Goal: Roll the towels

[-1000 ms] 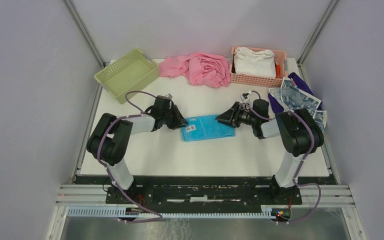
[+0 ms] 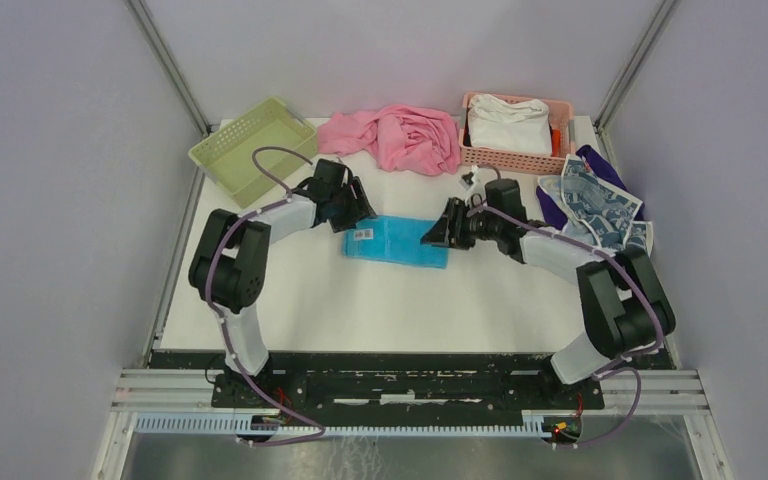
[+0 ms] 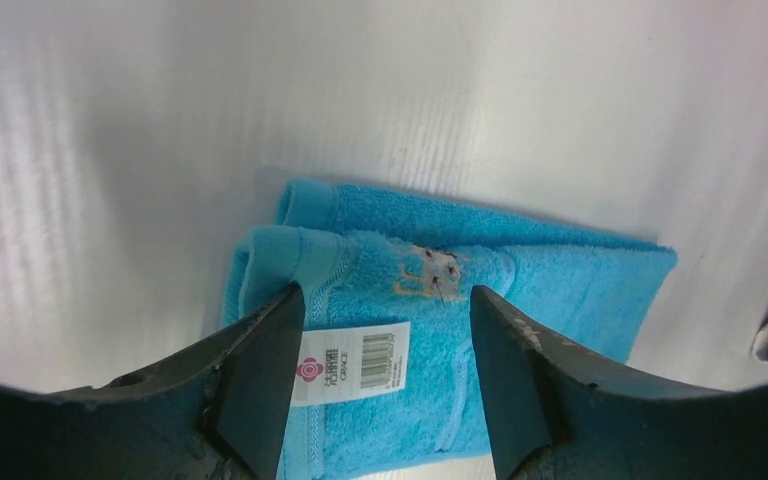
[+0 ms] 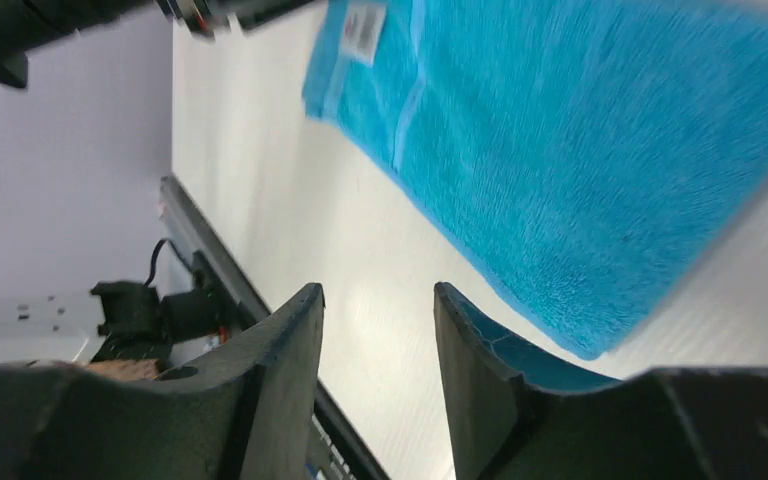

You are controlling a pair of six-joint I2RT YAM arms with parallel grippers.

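A blue towel (image 2: 400,243), folded into a flat rectangle, lies mid-table. Its white label (image 3: 352,363) faces up near its left end. Over that end my left gripper is part open, its fingertips to either side of the label in the left wrist view; whether they touch the cloth I cannot tell. At the towel's right end, my right gripper (image 2: 440,238) hangs above the cloth. In the right wrist view its fingers (image 4: 295,340) are spread with only bare table between them, the towel (image 4: 560,180) lying beyond. A loose layer shows along the towel's far edge.
A green basket (image 2: 222,160) stands empty at back left. Beside it lies a crumpled pink towel (image 2: 400,138). A pink basket (image 2: 515,160) holds white cloth (image 2: 510,125), with patterned cloths (image 2: 600,200) at right. The front table is clear.
The towel has shifted left and slightly toward the back. My left gripper has moved back. The right one went left, over the towel's right end.
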